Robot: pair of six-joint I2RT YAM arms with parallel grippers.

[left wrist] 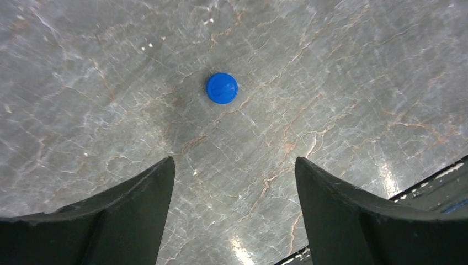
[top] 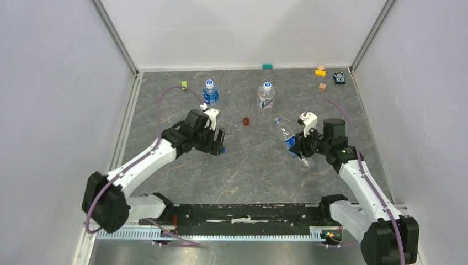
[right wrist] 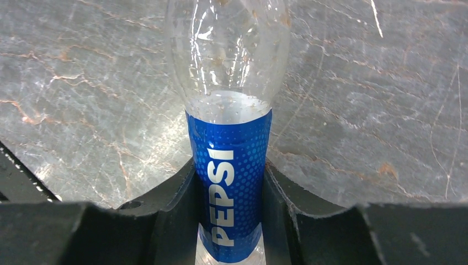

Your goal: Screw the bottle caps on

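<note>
My right gripper [top: 298, 144] is shut on a clear Pepsi bottle [top: 284, 132], gripping its blue label [right wrist: 226, 182] with the bottle lying tilted over the table. My left gripper is open with nothing between its fingers, hovering by a small blue cap [left wrist: 222, 88], which the top view shows partly hidden by it. Two upright water bottles, one blue-labelled [top: 211, 94] and one larger [top: 265, 96], stand toward the back, each with a blue-and-white top.
A brown round object [top: 246, 121] lies mid-table. Small blocks [top: 320, 73] and a toy car [top: 339, 78] sit along the back edge. The front middle of the grey table [top: 248, 176] is clear.
</note>
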